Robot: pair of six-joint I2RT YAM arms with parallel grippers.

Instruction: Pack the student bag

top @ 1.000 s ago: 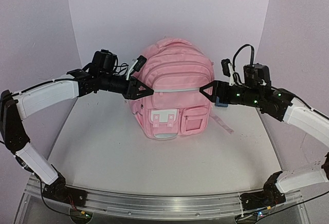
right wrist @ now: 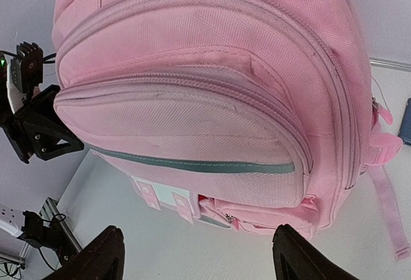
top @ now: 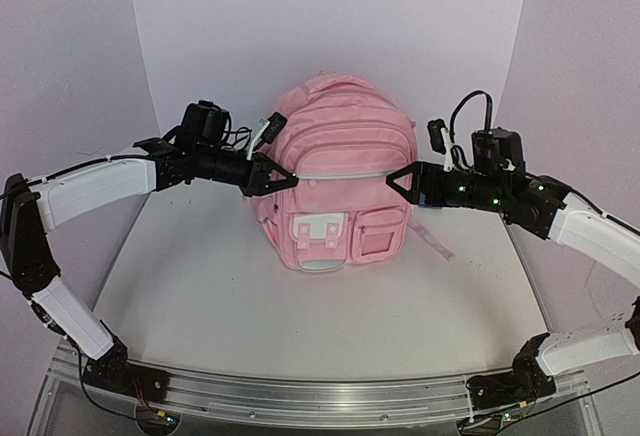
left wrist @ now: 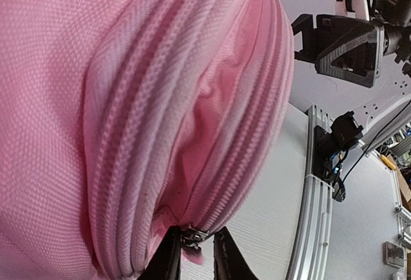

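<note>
A pink backpack stands upright at the back of the table, its front pockets facing forward. My left gripper is at its left side. In the left wrist view a metal zipper pull sits at the fingertips of that gripper; the fingers stand slightly apart, with a gap visible beside the pull. At the bag's right front, my right gripper is open. The right wrist view shows its fingers wide apart with nothing between them, in front of the backpack.
A dark blue flat object lies right of the bag, partly hidden behind my right gripper in the top view. A pink strap trails onto the table. The table's front half is clear, up to the metal rail.
My right gripper has shifted slightly to the left and down. The left arm shows almost no movement, and the backpack stays in place.
</note>
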